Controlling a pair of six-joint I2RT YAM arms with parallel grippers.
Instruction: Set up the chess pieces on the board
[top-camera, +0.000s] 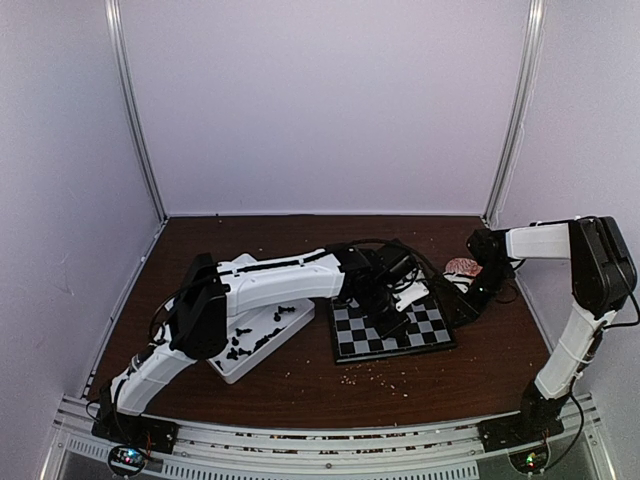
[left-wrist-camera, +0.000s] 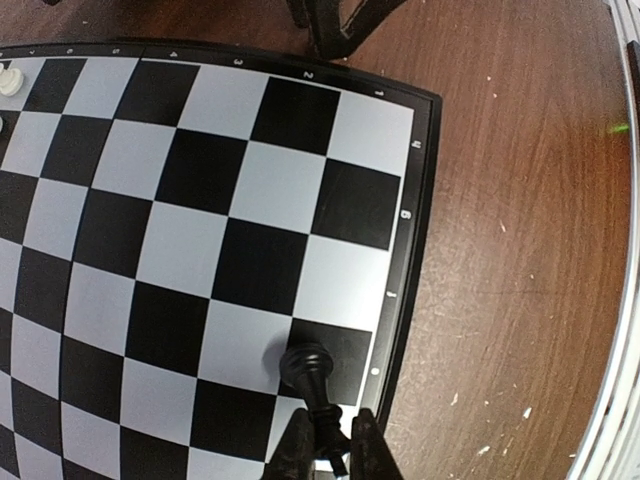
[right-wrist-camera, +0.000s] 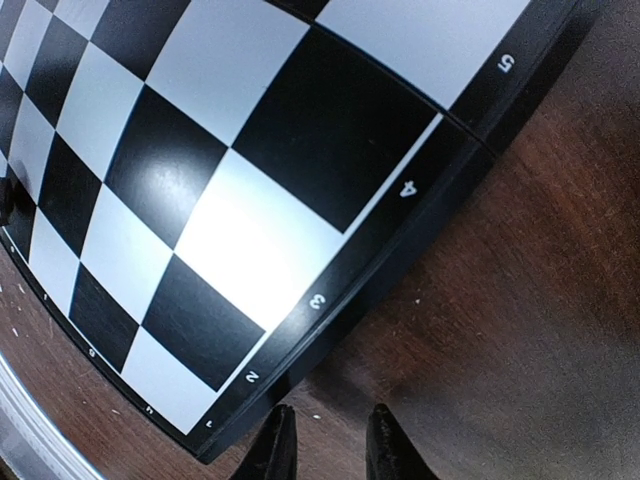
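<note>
The chessboard (top-camera: 365, 347) lies on the brown table, mostly bare, with the left arm reaching over it. In the left wrist view, my left gripper is shut on a black chess piece (left-wrist-camera: 308, 365), whose round base points away from the fingers over a dark square near the board's numbered edge. Whether that base touches the board is unclear. My right gripper has a gap between its fingers, with nothing held, just off a corner of the board. A white piece (left-wrist-camera: 10, 80) stands at the left edge of the left wrist view.
A white tray (top-camera: 232, 373) with several black pieces (top-camera: 238, 352) lies left of the board, partly under the left arm. Behind the right gripper sits a reddish round object (top-camera: 462, 267). Small crumbs dot the table in front of the board.
</note>
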